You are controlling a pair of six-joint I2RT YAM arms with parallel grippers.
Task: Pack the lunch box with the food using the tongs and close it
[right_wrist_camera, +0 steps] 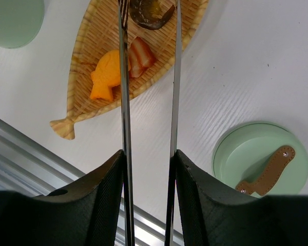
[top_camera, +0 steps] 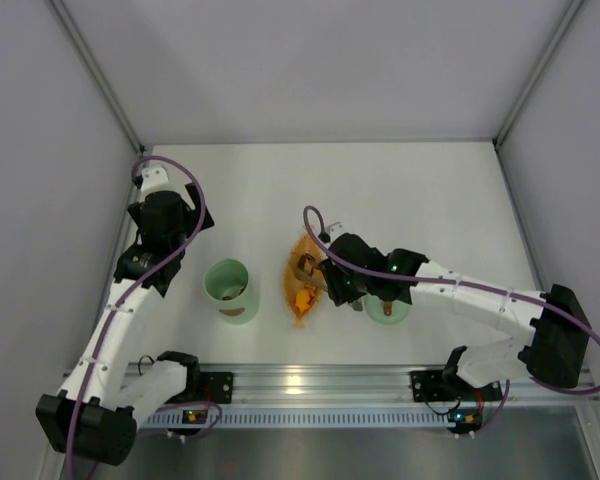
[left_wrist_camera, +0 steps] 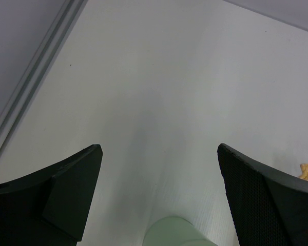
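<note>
A fish-shaped woven basket [right_wrist_camera: 82, 66] holds an orange fish-shaped piece [right_wrist_camera: 105, 74], a striped bacon-like piece [right_wrist_camera: 141, 55] and a dark curved piece [right_wrist_camera: 143, 15]. My right gripper has its long metal tongs reaching over the basket, apart, around the dark piece; whether they grip it I cannot tell. A green cylindrical container [top_camera: 227, 295] stands left of the basket. A round green lid with a brown strap [right_wrist_camera: 236, 154] lies to the right. My left gripper stands open at the table's left, nothing between its fingers.
The back of the white table [top_camera: 400, 180] is clear. Walls bound the workspace at back and sides, and a metal rail [top_camera: 300, 370] runs along the front edge.
</note>
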